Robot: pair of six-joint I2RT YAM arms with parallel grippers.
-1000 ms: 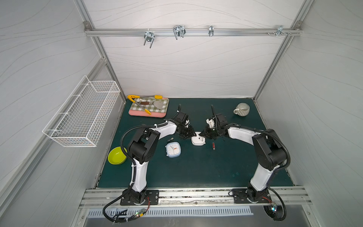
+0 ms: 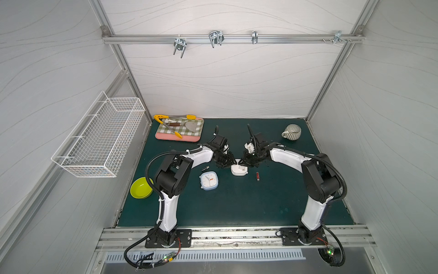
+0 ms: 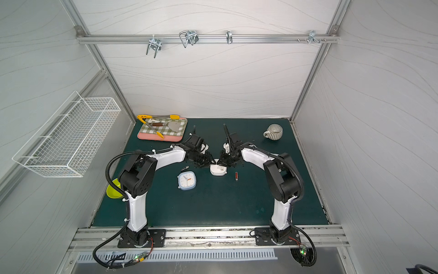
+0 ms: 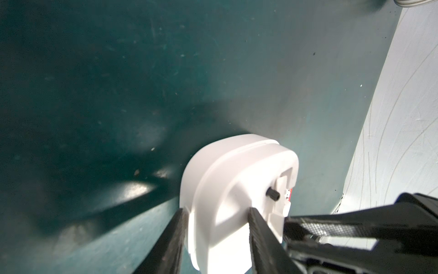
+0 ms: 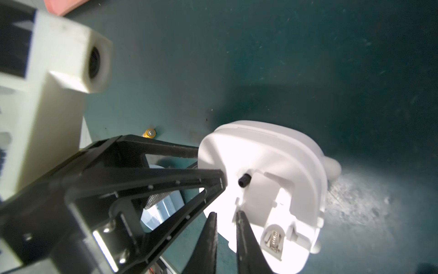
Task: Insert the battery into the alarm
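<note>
The white alarm (image 5: 282,150) lies back up on the table, its battery compartment facing up with a metal spring (image 5: 274,239) showing. My left gripper is shut on the alarm's wall, one finger on each side. Over the compartment side, my right gripper stands slightly open, a narrow gap between its fingertips with nothing visible in it. A red battery (image 2: 257,176) rests on the table right of the alarm. A dark battery-like cylinder (image 2: 205,168) lies to the left, its gold end (image 5: 149,133) visible in the right wrist view.
A blue alarm clock (image 2: 209,180) lies face up left of the white one. A tray with tongs (image 2: 178,129), a mug (image 2: 292,132) and a green bowl (image 2: 141,188) stand farther out. The front of the table is clear.
My right gripper and arm have shifted left, closer to the left gripper over the alarm. The left arm, the alarm and the red battery have stayed put.
</note>
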